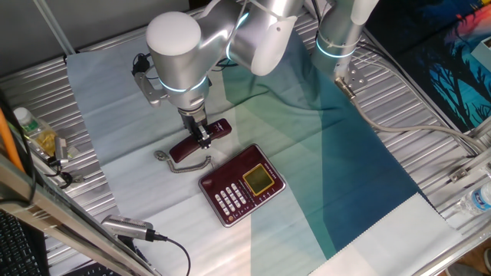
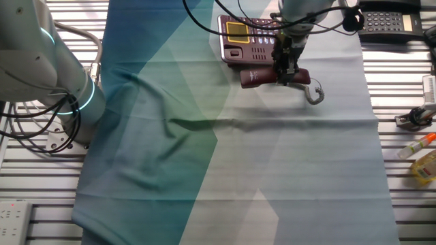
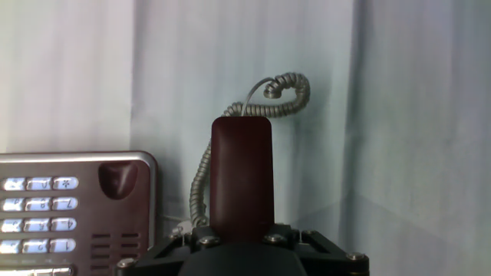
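Observation:
The dark red phone handset [image 1: 220, 129] is crossed near its middle by my gripper [image 1: 204, 140], which is shut on it. In the wrist view the handset [image 3: 242, 169] points straight away from the gripper, with a finger on each side. A grey coiled cord [image 3: 201, 184] loops from its far end. The matching phone base [image 1: 230, 178], with keypad and yellow-framed display, lies face up close beside the handset. Exterior view 2 shows the handset [image 2: 259, 76] along one edge of the base [image 2: 255, 53]. Whether it touches the cloth, I cannot tell.
A wrinkled blue, green and grey cloth [image 2: 313, 177] covers the table, with wide clear room on it. A black desk phone [image 2: 390, 24] sits off its edge. Bottles [image 2: 424, 167] stand at the side, and a silver device [image 1: 126, 227] is near the frame.

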